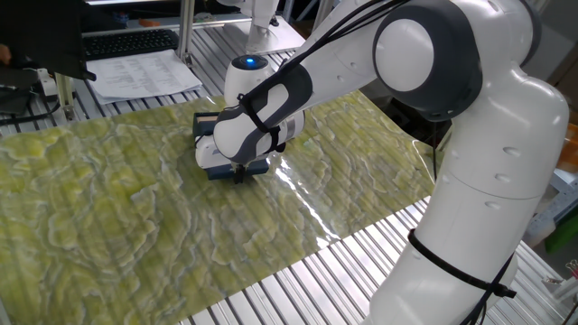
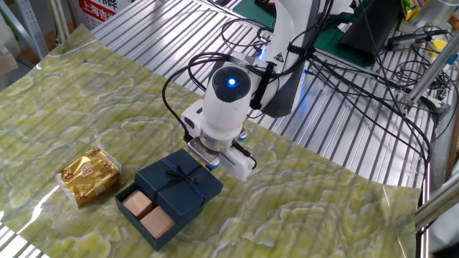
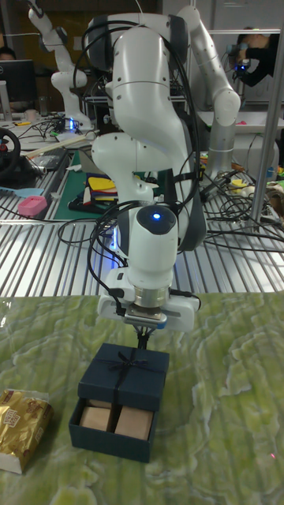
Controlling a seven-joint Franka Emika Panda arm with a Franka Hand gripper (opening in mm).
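A dark blue gift box [image 2: 154,236] sits on the marbled green mat, its ribbon-tied lid [image 2: 179,183] resting over the rear part, on the robot's side. The uncovered front shows two tan blocks, one [image 2: 138,204] beside the other [image 2: 161,223]. My gripper [image 3: 144,339] points down at the lid's rear edge, on the side away from the blocks. Its dark fingers stand close together and look shut. Their tips are partly hidden by the lid in exterior view 3. From behind, in exterior view 1, they show against the lid's side [image 1: 255,168]; contact is hard to judge.
A gold foil package [image 2: 90,177] lies on the mat next to the box. The green mat [image 1: 99,226] is otherwise clear over wide areas. Loose black cables run along the arm. Papers [image 1: 143,78] and a keyboard [image 1: 122,43] lie beyond the mat.
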